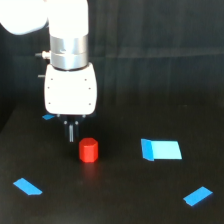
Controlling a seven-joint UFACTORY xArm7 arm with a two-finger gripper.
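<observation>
A small red cylinder stands upright on the dark table. Just left of its top, my gripper points down from the white hand. The fingers are close together, and nothing shows between them. The gripper looks shut. In this view the fingertips are beside the cylinder; whether they touch it is hard to tell.
A light cyan patch with a blue strip lies to the right. Blue marks sit near the front left and front right. The table between the cylinder and the cyan patch is clear.
</observation>
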